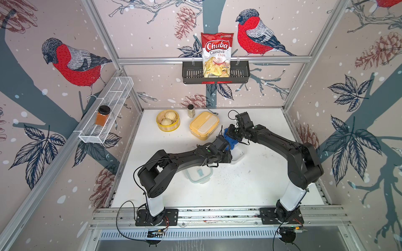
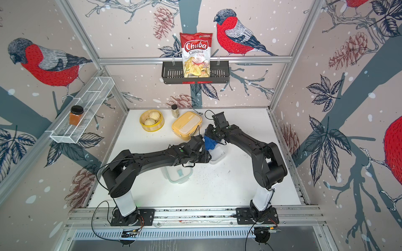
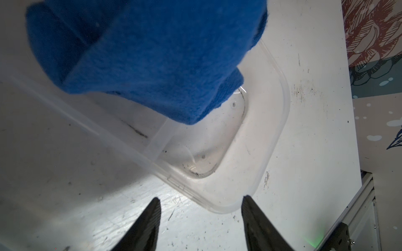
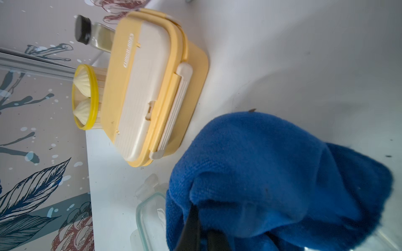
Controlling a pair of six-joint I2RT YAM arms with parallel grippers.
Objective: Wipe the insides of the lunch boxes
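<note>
My right gripper is shut on a bunched blue cloth (image 4: 259, 175), whose folds hide most of the fingertips. In the left wrist view the cloth (image 3: 167, 54) hangs above the clear plastic lunch box (image 3: 268, 129) and covers its far part. Small dark specks show on the box's bare floor. My left gripper stands part open at the box's near corner, with nothing seen between its fingers. In the top left view the left arm hides part of the box (image 1: 237, 154).
A clear lid (image 1: 199, 174) lies below the left forearm. Behind stand a closed yellow lunch box (image 1: 204, 124), a steamer with buns (image 1: 168, 120) and a spice jar (image 1: 191, 110). The front right of the table is clear.
</note>
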